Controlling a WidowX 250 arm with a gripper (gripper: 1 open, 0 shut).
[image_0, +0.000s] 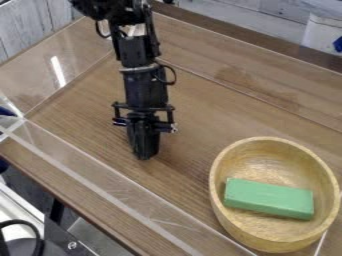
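Observation:
The black robot arm reaches down from the top left, its gripper (144, 142) low over the wooden table (80, 120), left of centre. Whether its fingers are apart or together is hard to make out, and nothing distinct shows between them. At the lower right a round pale wooden bowl (235, 162) holds a green block (269, 198) lying on its side.
The table is clear around the gripper and toward the back right. Its left edge runs along the lower left, with dark cables beyond it. A blue and white object (322, 35) is cut off at the top right.

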